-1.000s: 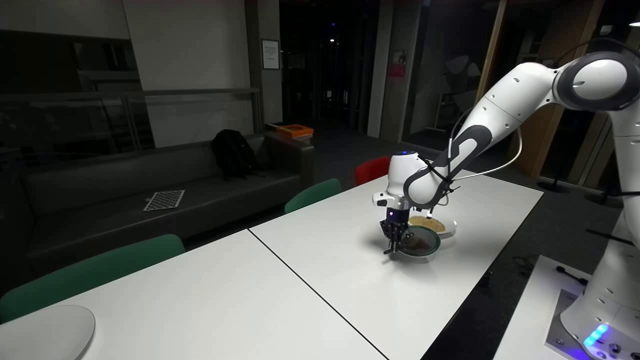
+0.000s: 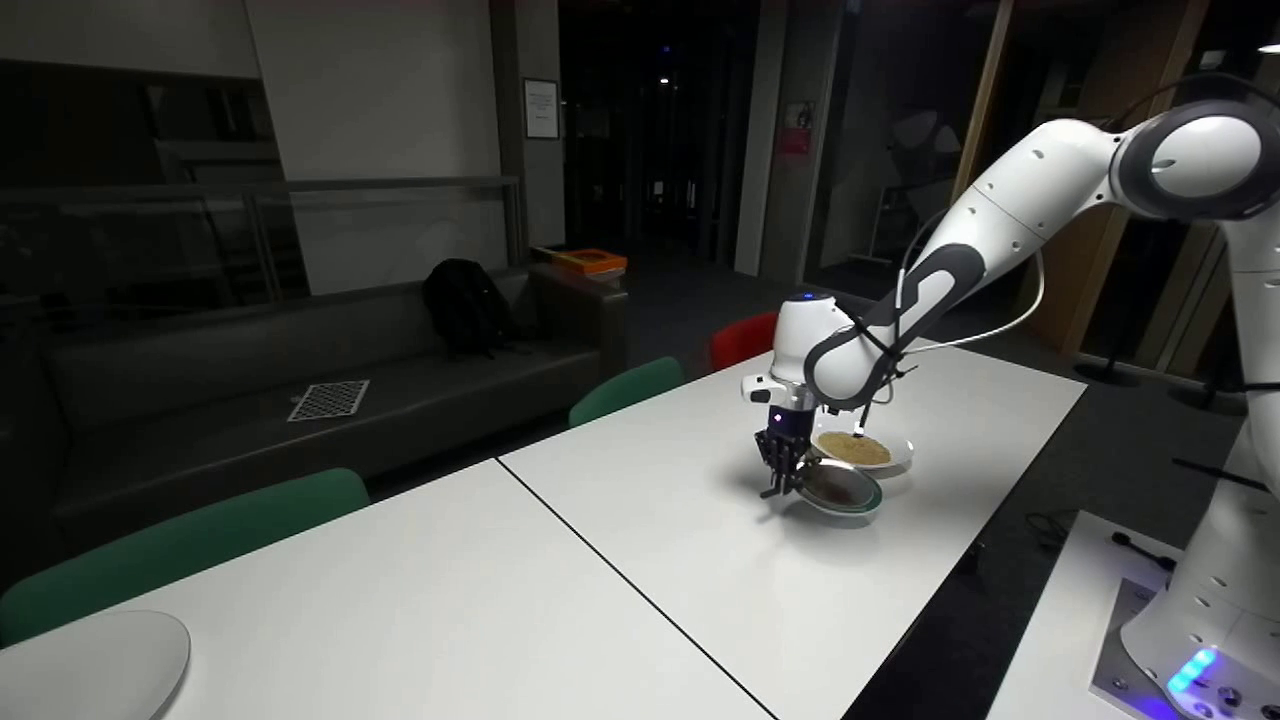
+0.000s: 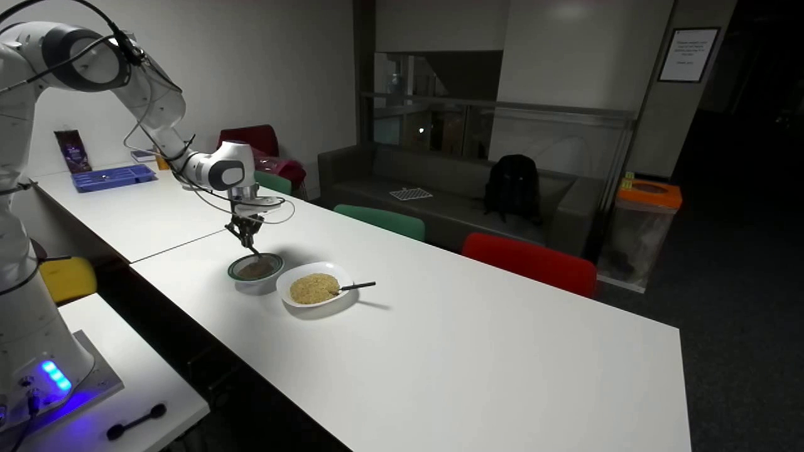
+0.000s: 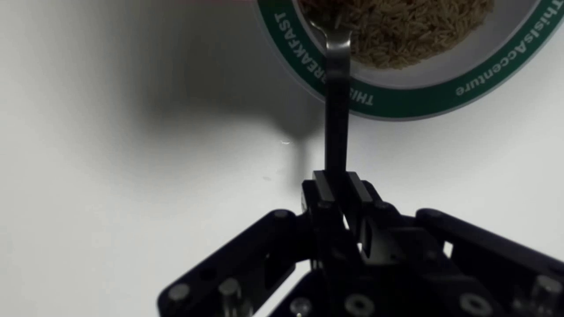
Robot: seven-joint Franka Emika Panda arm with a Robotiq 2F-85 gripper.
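My gripper is shut on the black handle of a spoon. In the wrist view the handle runs up over the rim of a green-rimmed bowl. Its metal head lies at the brown rice grains inside; the frame's top edge cuts part of it off. Exterior view 2 shows my gripper above the far edge of this bowl. Close beside it stands a white dish of pale grain, with a second dark-handled utensil leaning over its rim.
The white table is wide and clear to the right of the dishes in exterior view 2. A blue tray stands at the far left end. A pale round plate sits at the near left corner in exterior view 1.
My gripper has risen slightly and shifted a little left in exterior view 1, still with the handle. The bowl looks less tilted compared with before.
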